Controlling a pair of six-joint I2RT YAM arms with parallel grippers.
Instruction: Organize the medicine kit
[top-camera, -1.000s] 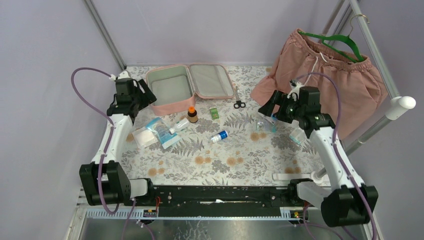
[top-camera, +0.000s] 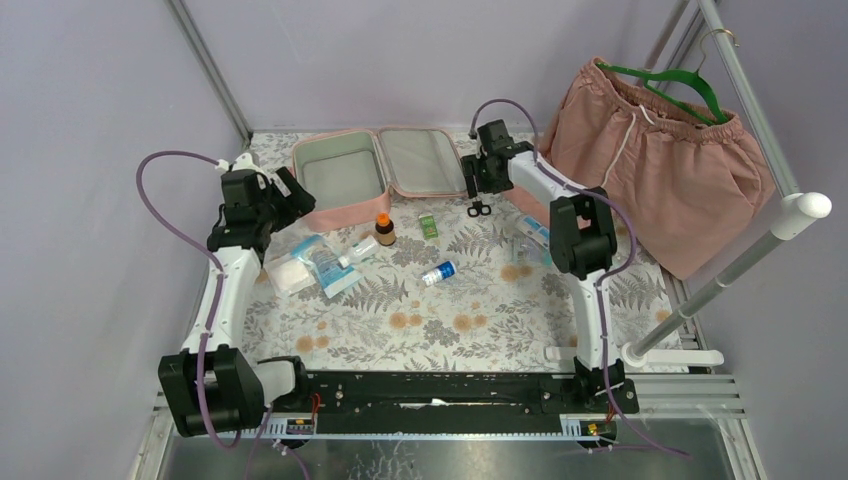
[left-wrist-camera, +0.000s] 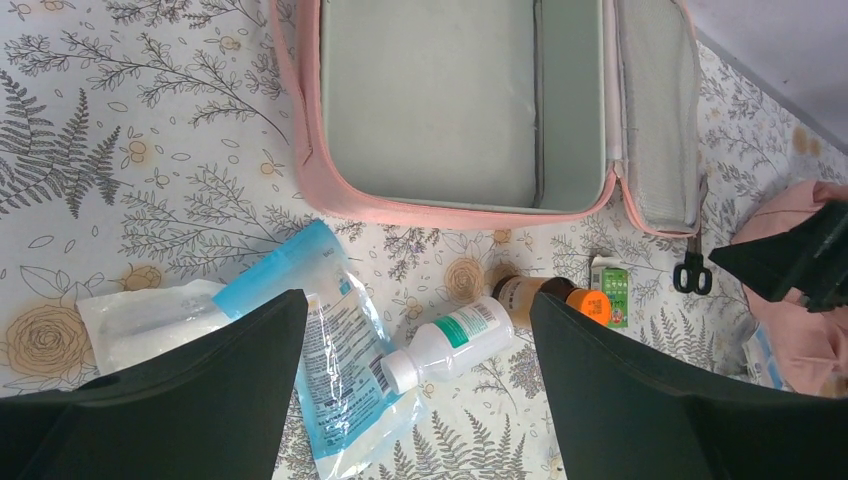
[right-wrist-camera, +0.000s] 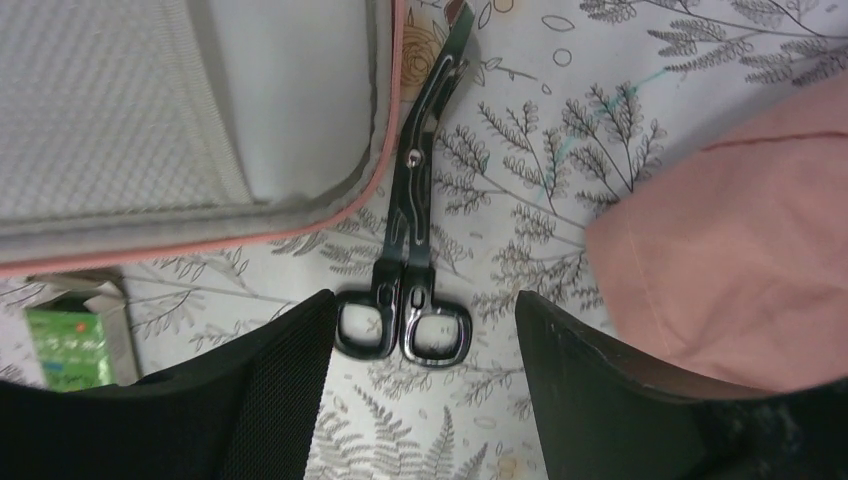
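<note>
The pink kit lies open and empty, its mesh lid folded to the right. My left gripper is open above a white bottle, a brown orange-capped bottle and blue-and-white packets. My right gripper is open directly over black scissors, whose blades lie along the lid's right edge; nothing is between its fingers. A green box sits left of the scissors, and a blue-labelled bottle lies mid-table.
Pink shorts on a hanger fill the right side, their cloth reaching near the scissors. More packets lie to the right, partly hidden by the right arm. The front middle of the table is clear.
My right arm has swung from the right front up and leftward to over the scissors by the lid. My left arm has moved slightly.
</note>
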